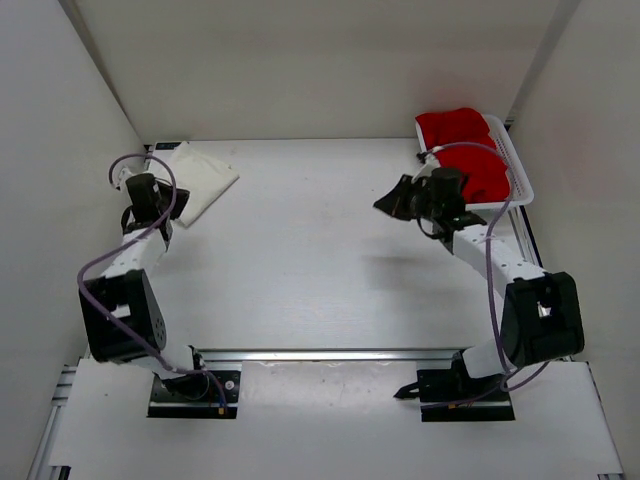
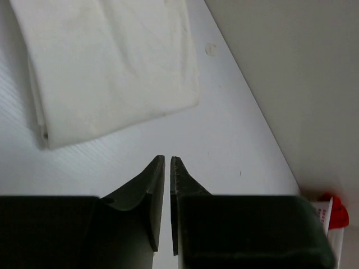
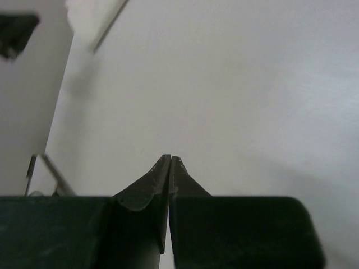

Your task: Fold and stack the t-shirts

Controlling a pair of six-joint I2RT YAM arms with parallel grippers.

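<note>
A folded white T-shirt [image 1: 200, 180] lies flat in the far left corner of the table, also filling the upper left of the left wrist view [image 2: 106, 73]. My left gripper is raised beside it, over bare table, its fingers nearly together with nothing visible between them. My right gripper is shut and empty over the right part of the table, in front of the basket [image 1: 515, 170]. Red cloth [image 1: 470, 165], apparently T-shirts, fills that white basket at the far right.
The middle and front of the table [image 1: 300, 260] are clear. Walls stand close at the back and both sides. A metal rail [image 1: 310, 353] runs along the front edge.
</note>
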